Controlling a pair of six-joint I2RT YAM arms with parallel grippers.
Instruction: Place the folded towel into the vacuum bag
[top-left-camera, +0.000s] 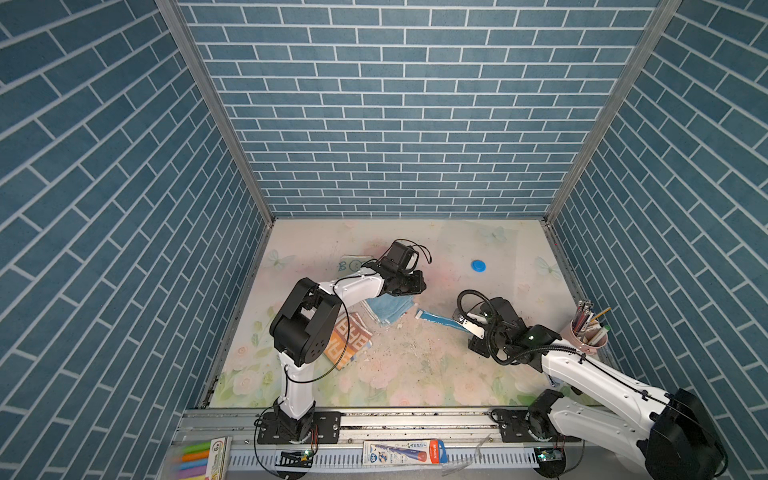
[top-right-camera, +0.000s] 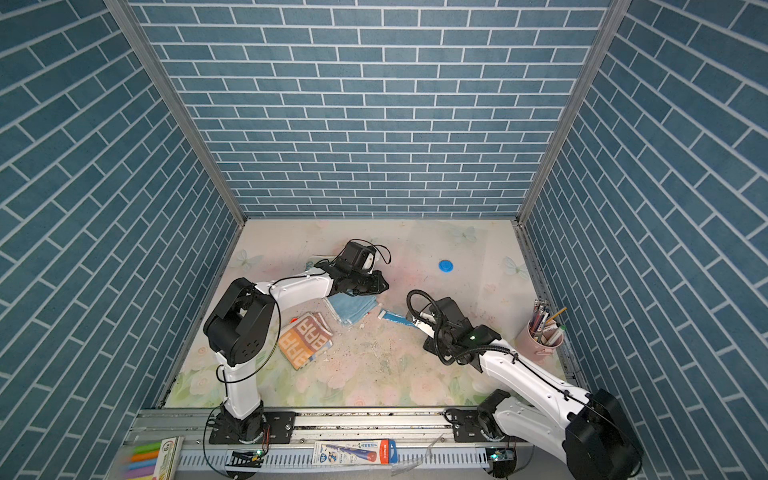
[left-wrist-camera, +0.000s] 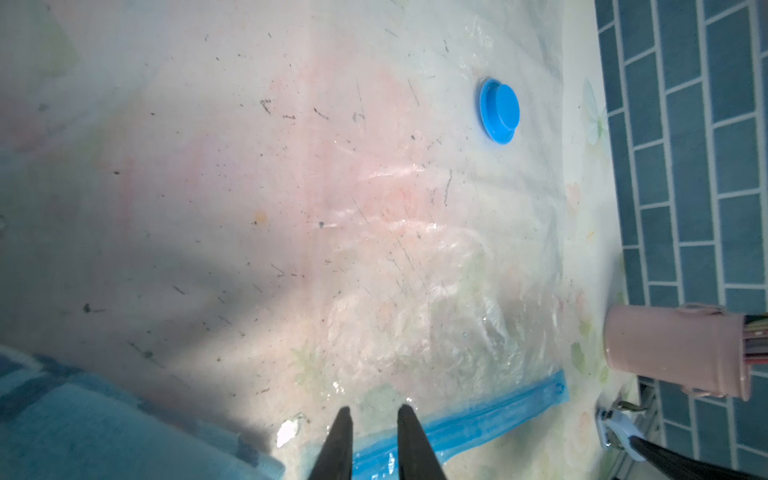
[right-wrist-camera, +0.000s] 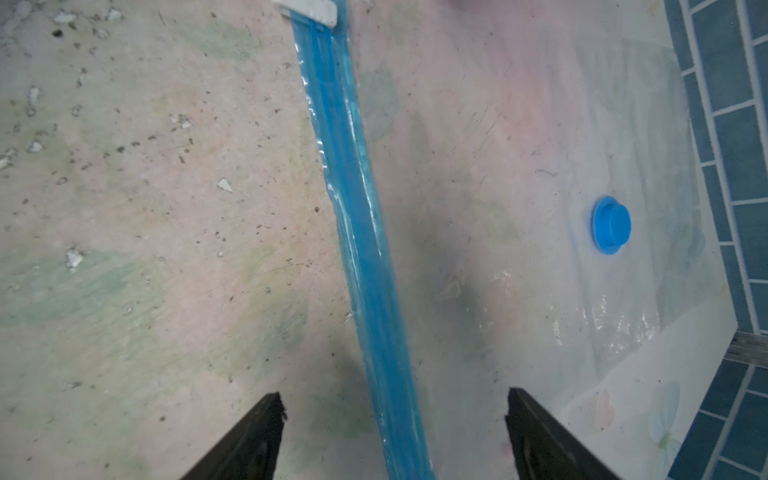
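Observation:
A clear vacuum bag (left-wrist-camera: 432, 264) lies flat, with a blue valve (right-wrist-camera: 611, 225) and a blue zip strip (right-wrist-camera: 364, 256). A white slider (right-wrist-camera: 308, 11) sits at the strip's far end. The folded light blue towel (top-left-camera: 388, 309) lies left of the strip, partly under my left gripper; that gripper is part open above the bag, with nothing seen between its fingers. My right gripper hangs open over the strip's near end, nothing held.
Orange printed cloths (top-right-camera: 308, 336) lie at the front left. A pink cup (top-right-camera: 537, 342) of pens stands at the right edge. The back of the table is fairly clear.

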